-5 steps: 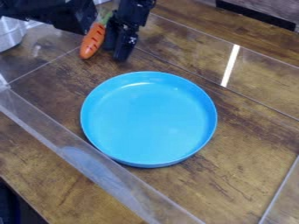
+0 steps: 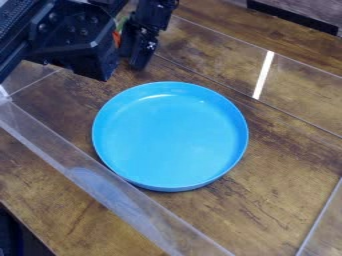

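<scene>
My gripper (image 2: pixel 134 45) is at the top left, its black body covering much of that corner. An orange carrot with a green top (image 2: pixel 120 22) is mostly hidden behind it, only small bits showing. Whether the fingers are open or shut on it cannot be made out. A light blue round plate (image 2: pixel 170 135) lies empty in the middle of the wooden surface.
A clear strip (image 2: pixel 114 195) runs diagonally along the lower left. A white strip (image 2: pixel 263 75) lies on the wood at right. The right side of the surface is otherwise free; a dark edge (image 2: pixel 307 8) borders the top right.
The gripper's dark body has moved down over the carrot, which was in clear view a second ago and is now mostly covered. The plate is unmoved.
</scene>
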